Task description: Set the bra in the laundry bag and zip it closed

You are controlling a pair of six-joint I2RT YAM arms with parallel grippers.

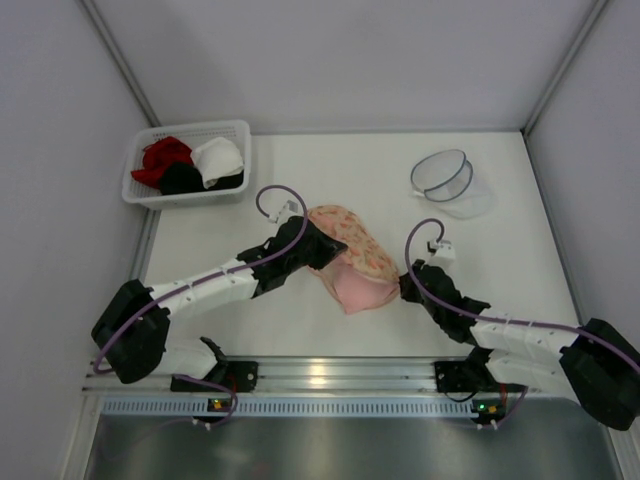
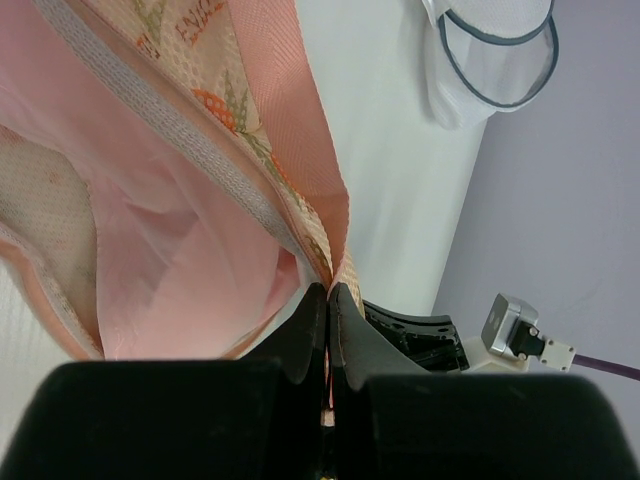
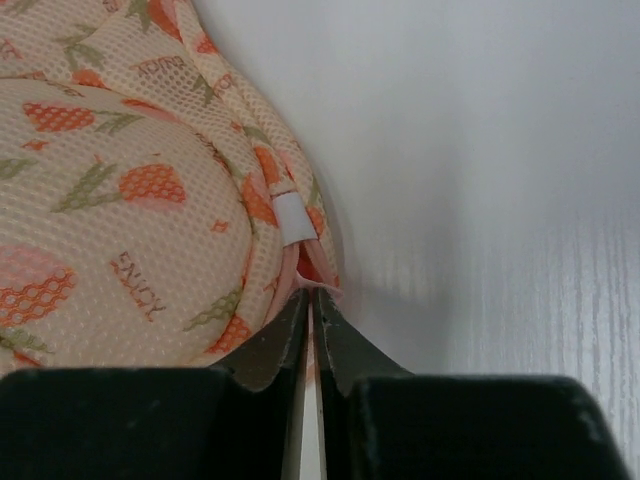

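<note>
A floral, pink-lined fabric piece (image 1: 355, 235) lies mid-table, with a zip strip (image 2: 170, 120) along its edge and pink fabric (image 2: 170, 260) showing. My left gripper is shut on the edge of this floral fabric, at its upper middle in the top view. My right gripper is at the fabric's lower right end, its fingertips close together at a pink folded edge below a white tab (image 3: 293, 218); how firmly they hold it is unclear. A white mesh bag (image 1: 445, 185) with grey rim lies at the back right.
A white basket (image 1: 187, 130) with red, white and black cloths stands at the back left. Walls bound the table; the back middle and far right surfaces are bare.
</note>
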